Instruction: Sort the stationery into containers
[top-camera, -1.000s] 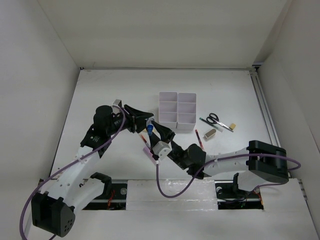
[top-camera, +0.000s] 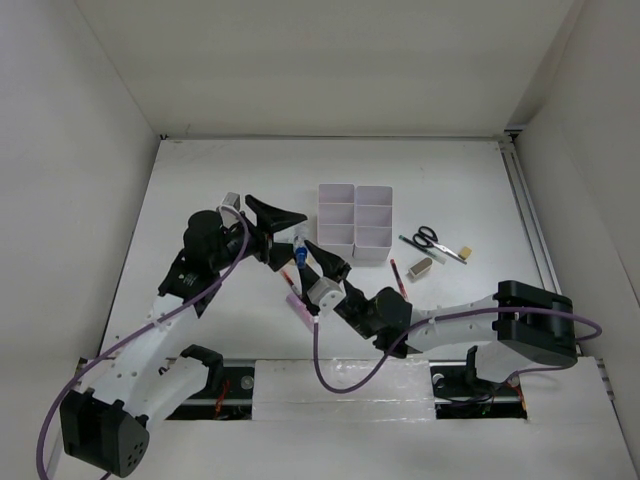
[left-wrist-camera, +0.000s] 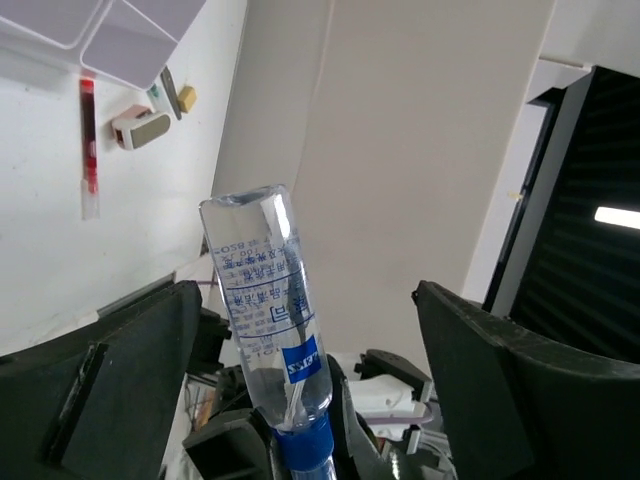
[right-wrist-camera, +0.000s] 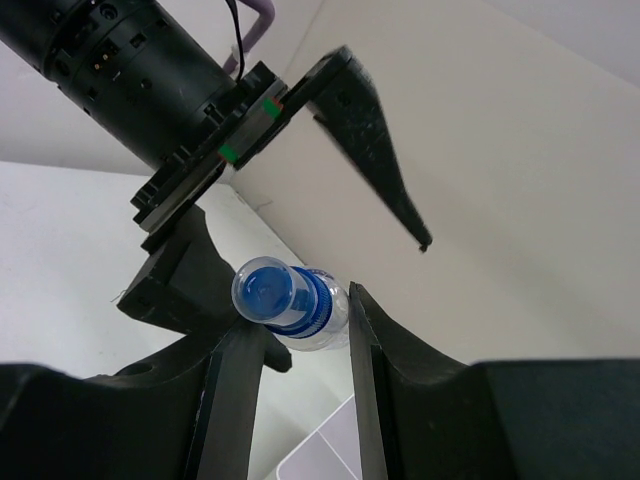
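A clear bottle with printed label and blue band is held by my right gripper, shut on it at its blue end. My left gripper is open around the bottle's other end; in the left wrist view its fingers stand apart on either side of it. Behind them, the divided containers stand on the table. A red pen, a beige block-like item, scissors, a teal pen and a yellow item lie to the right.
A pink item and another pen lie beneath the arms. The back and far left of the white table are otherwise clear; walls border it at back and sides.
My left gripper has opened and moved slightly up and back from the bottle, whose top now shows more. My right gripper keeps hold of it.
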